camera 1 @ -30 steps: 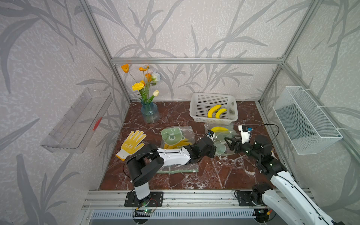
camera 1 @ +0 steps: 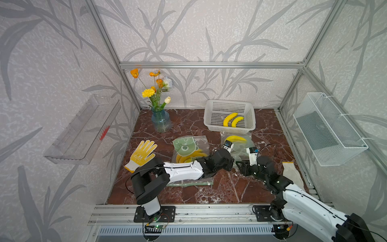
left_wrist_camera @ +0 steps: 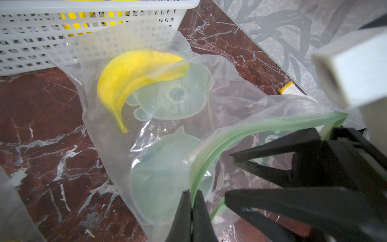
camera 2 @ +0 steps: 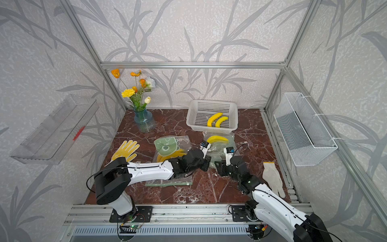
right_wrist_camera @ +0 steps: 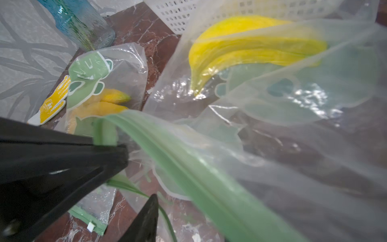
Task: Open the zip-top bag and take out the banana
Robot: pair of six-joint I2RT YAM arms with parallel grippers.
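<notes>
The clear zip bag (left_wrist_camera: 225, 86) has a green zip rim (left_wrist_camera: 237, 131) and pale green printed shapes. Inside, towards its far end, lies a yellow banana, also visible through the plastic as the banana (right_wrist_camera: 258, 44) in the right wrist view. My left gripper is shut on the green rim at the bag's left side. The rim arches up from it, with a second thin green edge below, so the mouth is parted. At the mouth, my right gripper has its fingers apart, short of the banana; whether they touch plastic is unclear.
A white basket (camera 1: 209, 125) with two bananas stands behind the bag. To the left, another bag (camera 1: 203, 141) of bananas lies partly under my left arm. The vase (camera 1: 162, 123) and gloves (camera 1: 141, 156) lie further out.
My right gripper has moved left and towards the front edge, closing in on the left gripper and the bag's mouth. The left gripper stays almost in place.
</notes>
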